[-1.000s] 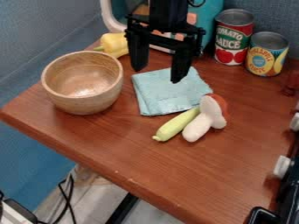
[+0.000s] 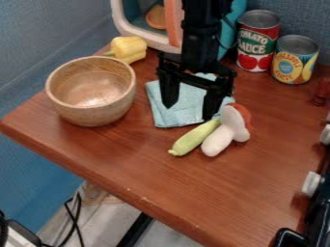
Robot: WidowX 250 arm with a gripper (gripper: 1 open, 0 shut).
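Observation:
My black gripper [image 2: 191, 95] stands open over a folded light-blue cloth [image 2: 180, 113], its fingers low at the cloth's surface with nothing visible between them. A wooden bowl [image 2: 91, 96] sits to the left. In front of the cloth lie a pale green corn or squash piece [image 2: 194, 140] and a white mushroom toy [image 2: 223, 135] with a red part behind it.
A yellow toy [image 2: 126, 49] lies behind the bowl. Tomato sauce [image 2: 257, 41] and another can [image 2: 294, 60] stand back right, beside a teal play box [image 2: 125, 17]. Black hardware lines the right edge. The table's front is clear.
My gripper has moved downward from above the back of the cloth onto it. The objects on the table look unmoved.

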